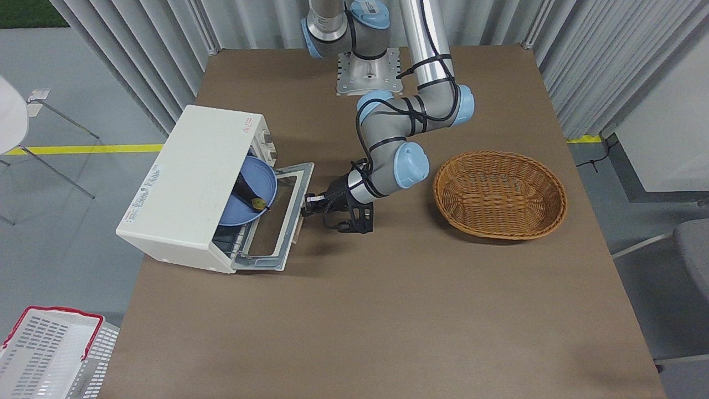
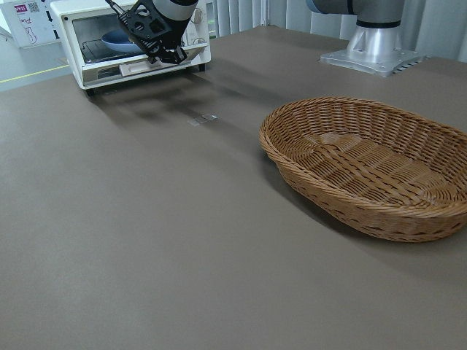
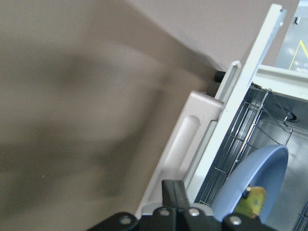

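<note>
A white toaster oven (image 1: 177, 175) stands at the table's left, its glass door (image 1: 289, 233) swung down partly. Inside, a blue plate (image 1: 232, 209) (image 3: 269, 173) holds a dark eggplant (image 1: 243, 192) with a greenish stem end. My gripper (image 1: 309, 203) is at the door's outer edge; in the wrist view its dark fingers (image 3: 174, 195) are together at the door handle (image 3: 178, 149), with nothing visible between them.
A wicker basket (image 1: 499, 195) sits on the right of the table. The front half of the table (image 1: 392, 319) is clear. A white plastic crate (image 1: 53, 352) is off the table at lower left.
</note>
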